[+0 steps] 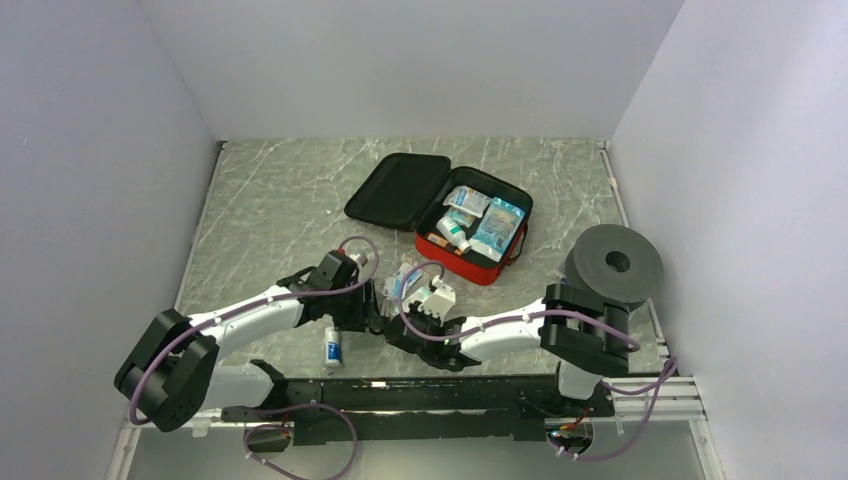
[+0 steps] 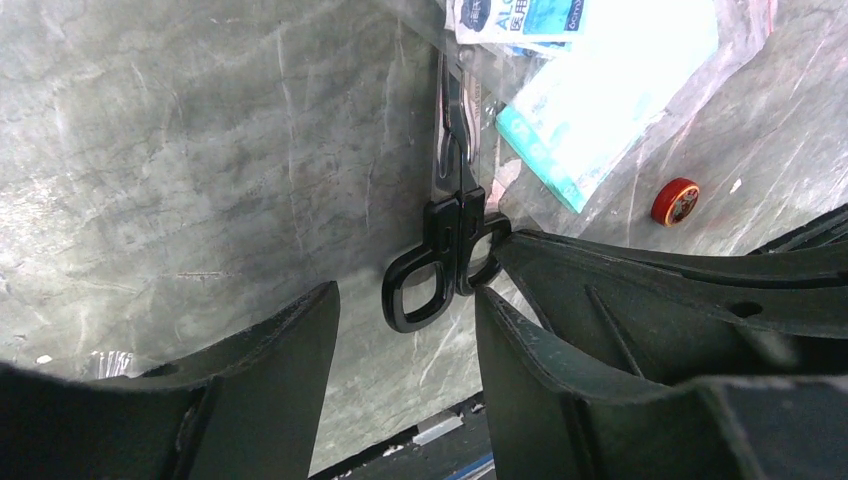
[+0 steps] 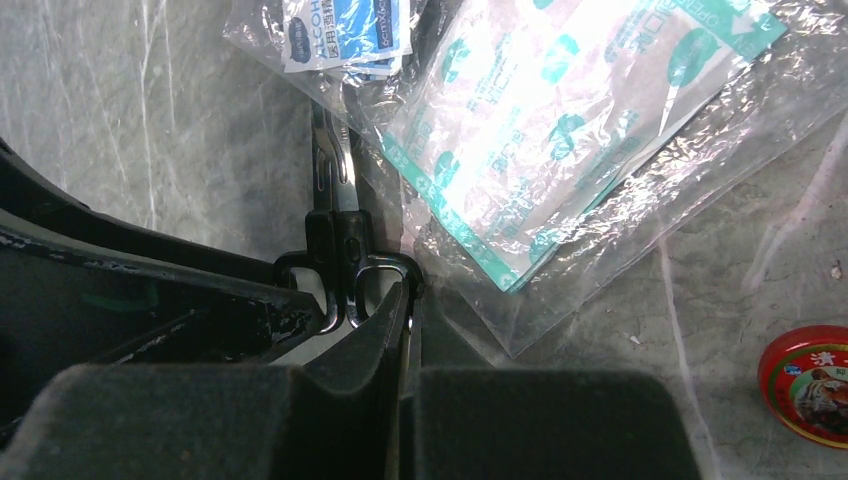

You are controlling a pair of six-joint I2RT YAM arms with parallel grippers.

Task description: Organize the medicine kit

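Observation:
Black-handled scissors [image 2: 460, 200] lie on the table, blades partly under a clear bag of packets [image 3: 570, 130]. Around the handle end, the fingers of my left gripper are open, parted on both sides of the left loop. My right gripper is shut, its tips touching or just over the right loop; whether the rim is between them cannot be made out. From above, both grippers hide the scissors. The open red medicine case [image 1: 465, 266] holds a white bottle [image 1: 453, 233], packets [image 1: 497, 229] and small boxes.
A small red tin [image 3: 812, 385] sits right of the bag. In the top view, a blue-and-white bottle [image 1: 333, 347] is beside my left arm near the front edge. A grey roll [image 1: 615, 262] stands far right. The left rear table is clear.

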